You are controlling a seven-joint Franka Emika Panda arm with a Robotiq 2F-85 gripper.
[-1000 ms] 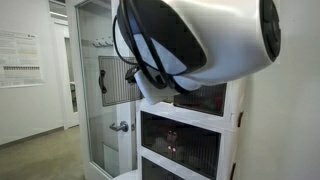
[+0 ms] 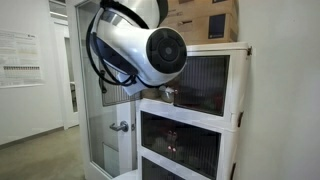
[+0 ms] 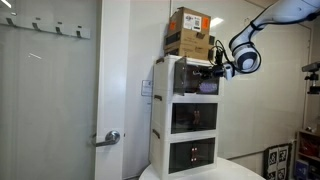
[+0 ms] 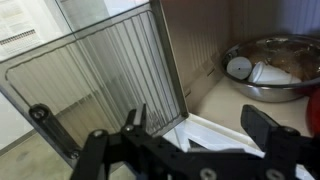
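Note:
A tall white cabinet [image 2: 190,120] with dark ribbed doors stands by the wall. Its upper door [image 4: 105,75] is swung open, showing as a ribbed see-through panel in a dark frame at the left of the wrist view. A black knob [image 4: 40,112] sits near that door's lower left corner. Within the upper compartment is a metal bowl [image 4: 275,92] holding a white cup [image 4: 273,74] and other items. My gripper is open in front of this compartment, its black fingers wide apart and nothing visible between them. In exterior view 1 the arm largely hides it.
Cardboard boxes [image 3: 188,33] are stacked on the cabinet top. Lower doors [image 3: 193,117] are closed. To the left stands a room door with a metal handle [image 3: 108,138]. A red object [image 4: 314,110] shows at the wrist view's right edge.
In exterior view 1 the arm has moved left and away from the camera, uncovering more of the cabinet's upper right front and the boxes. The cabinet shows no clear change.

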